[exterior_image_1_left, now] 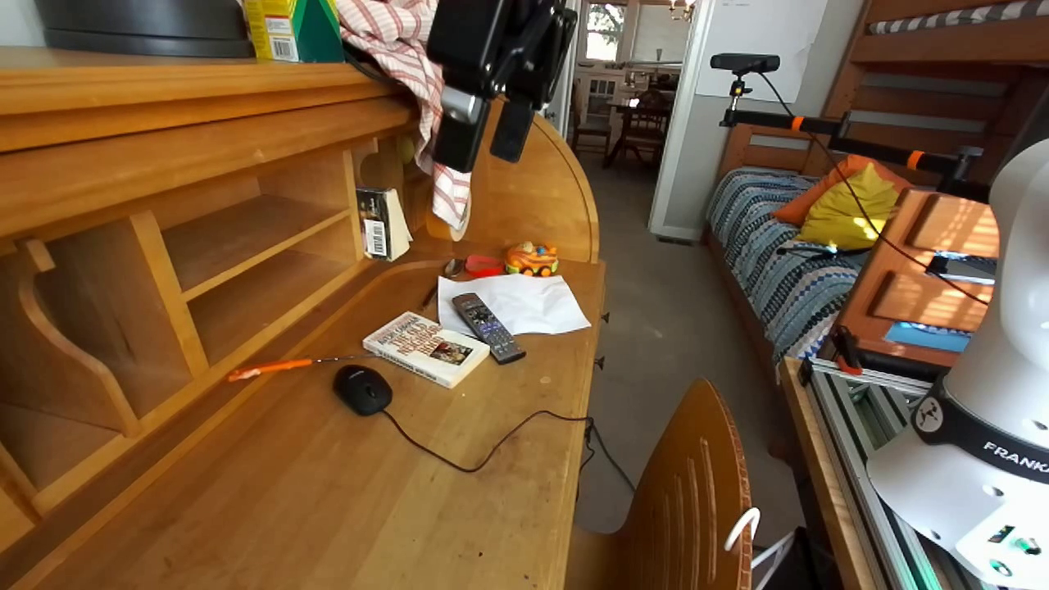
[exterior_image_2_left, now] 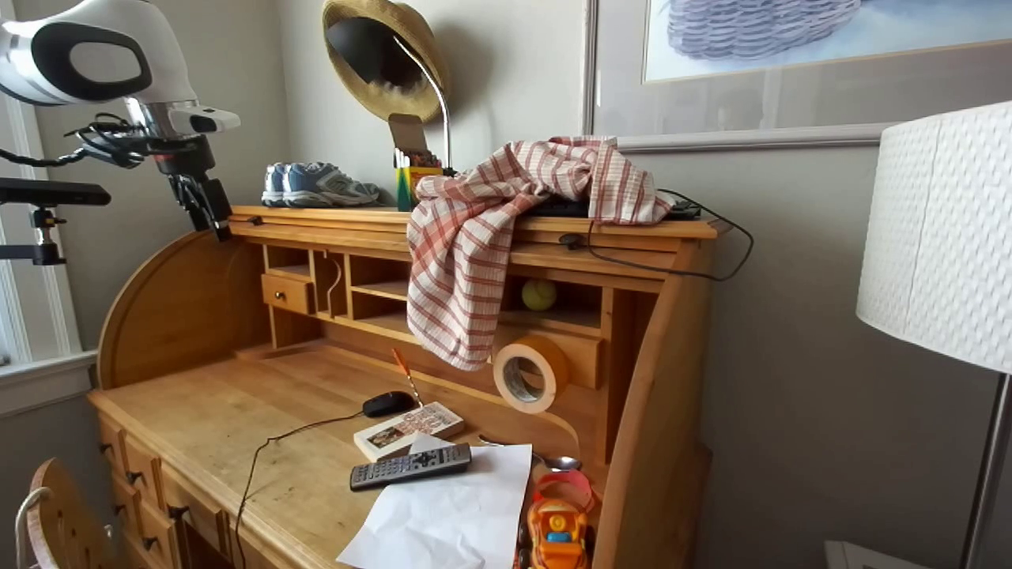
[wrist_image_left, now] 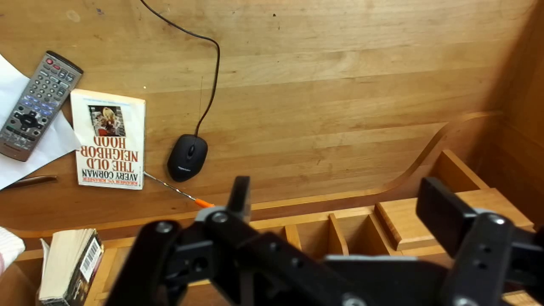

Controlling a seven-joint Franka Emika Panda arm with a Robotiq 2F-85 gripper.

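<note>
High above the desktop, my gripper stands open, its two black fingers wide apart and nothing between them. In exterior view 1 the gripper (exterior_image_1_left: 483, 152) hangs at the top, well clear of the desk; exterior view 2 shows the gripper (exterior_image_2_left: 213, 213) at the left, near the hutch top. On the desk lie a black mouse (wrist_image_left: 187, 158) with its cable, a white paperback (wrist_image_left: 109, 140), a grey remote (wrist_image_left: 40, 107) partly on white paper (exterior_image_1_left: 536, 303), and an orange-handled tool (exterior_image_1_left: 275, 368). A red-striped cloth (exterior_image_2_left: 465, 265) drapes over the hutch.
The hutch holds cubbies, a standing book (exterior_image_1_left: 383, 224), a tennis ball (exterior_image_2_left: 538, 295) and a tape roll (exterior_image_2_left: 526, 374). An orange toy car (exterior_image_1_left: 532, 260) sits at the desk's end. Shoes (exterior_image_2_left: 318, 185) and a crayon box (exterior_image_2_left: 417, 180) rest on top. Much of the desktop is bare.
</note>
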